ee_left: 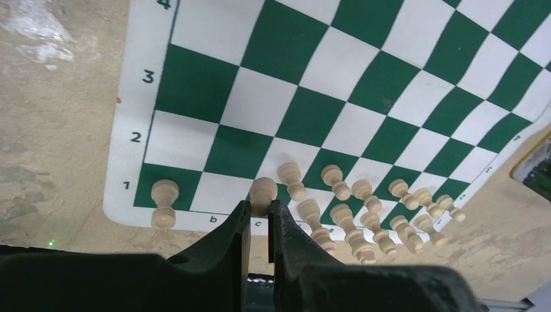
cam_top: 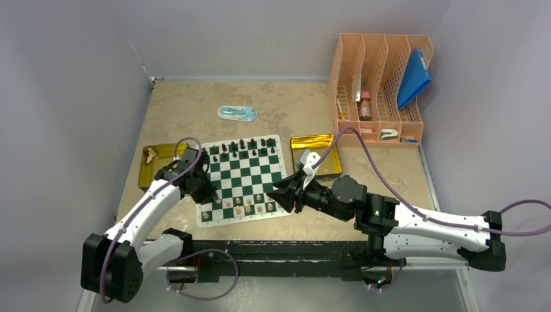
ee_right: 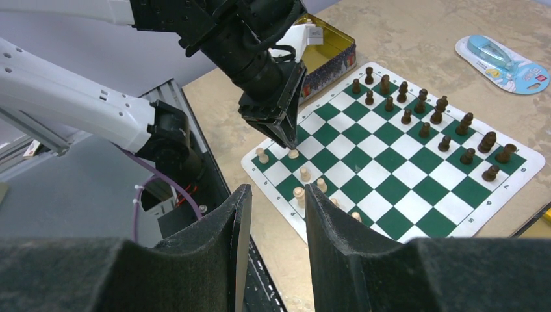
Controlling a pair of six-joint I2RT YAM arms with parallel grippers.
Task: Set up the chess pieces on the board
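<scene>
The green-and-white board [cam_top: 243, 169] has dark pieces [ee_right: 488, 142] along its far rows and cream pieces [ee_left: 310, 211] on the near rows. My left gripper is low over the near left of the board, its fingertips around the head of a cream pawn [ee_left: 263, 188] near file c, beside a lone cream piece [ee_left: 164, 201] on the a1 square. My right gripper hangs at the board's right side, fingers slightly parted, with nothing seen between them.
A gold tray [cam_top: 149, 172] with loose cream pieces lies left of the board; another gold tray [cam_top: 315, 140] is at the right. A blue-packaged item [cam_top: 237, 113] lies behind the board. An orange organiser [cam_top: 351, 58] stands at the back right.
</scene>
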